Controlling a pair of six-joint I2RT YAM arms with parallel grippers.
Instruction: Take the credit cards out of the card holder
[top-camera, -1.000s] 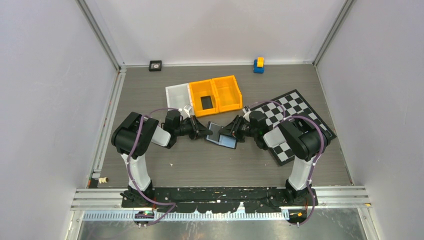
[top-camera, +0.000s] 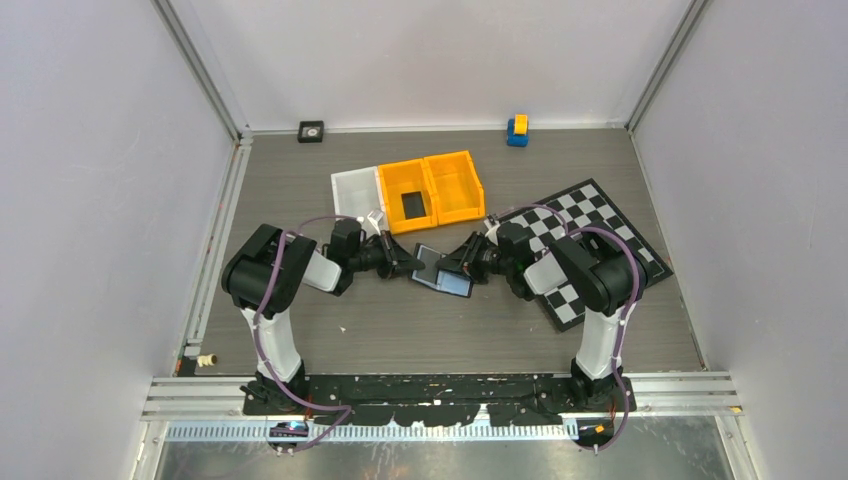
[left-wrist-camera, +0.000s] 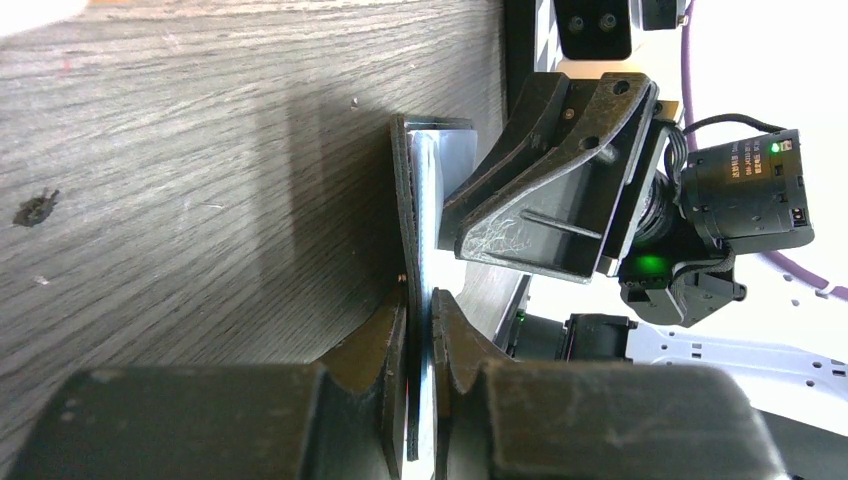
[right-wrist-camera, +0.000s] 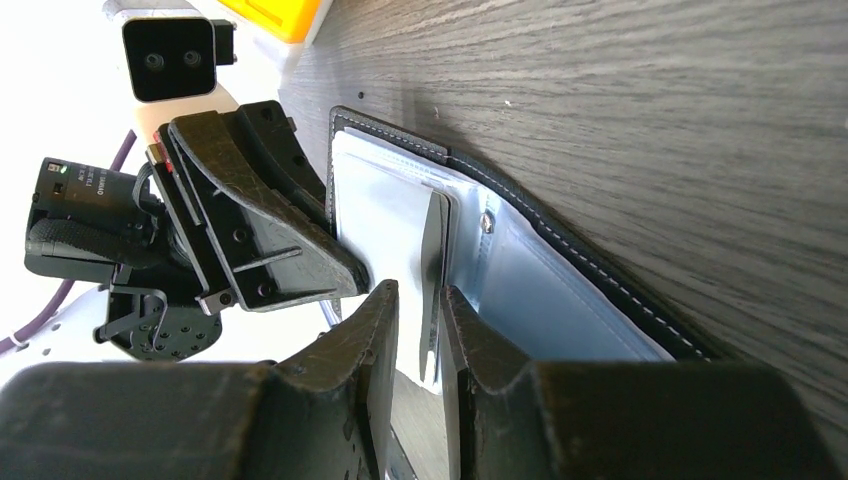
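Note:
The open card holder (top-camera: 452, 282), dark with pale blue lining, is held up off the table between my grippers. In the left wrist view, my left gripper has its fingertips either side of the holder's upright edge (left-wrist-camera: 405, 190), closed on it. In the right wrist view, my right gripper has a small gap between its fingertips, at a white pocket (right-wrist-camera: 385, 210) with a thin dark slot along its edge; whether that dark strip is a card I cannot tell.
Orange bins (top-camera: 450, 180) and a white bin (top-camera: 355, 185) stand behind. A checkered board (top-camera: 590, 210) lies right. The table's front is clear but for a small cream-coloured object at the left.
Almost nothing differs in the top view; the right arm shifts very slightly around the card holder.

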